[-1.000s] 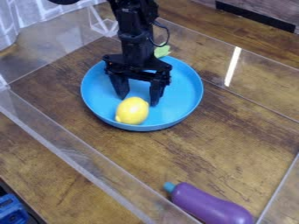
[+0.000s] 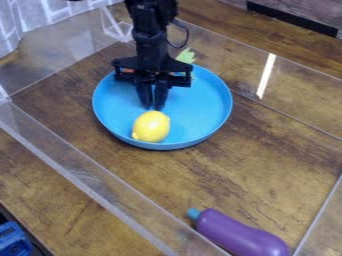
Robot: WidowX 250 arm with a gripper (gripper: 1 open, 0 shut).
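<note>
My black gripper (image 2: 155,84) reaches down from the top into a blue bowl (image 2: 205,112), over its back left part. Its fingers look drawn together; I see nothing clearly held between them. A yellow oval object (image 2: 151,126) lies in the front of the bowl, below and apart from the fingertips. Something small and reddish shows behind the gripper at the left rim, mostly hidden.
A purple eggplant (image 2: 241,230) lies at the front right on the wooden table (image 2: 267,170). A carrot's small pale green leafy top sits at the back rim of the bowl. Clear walls border the left; a blue item (image 2: 11,240) is at the lower left corner.
My gripper has shifted left and its fingers have drawn closer together. The yellow object has stayed in about the same place.
</note>
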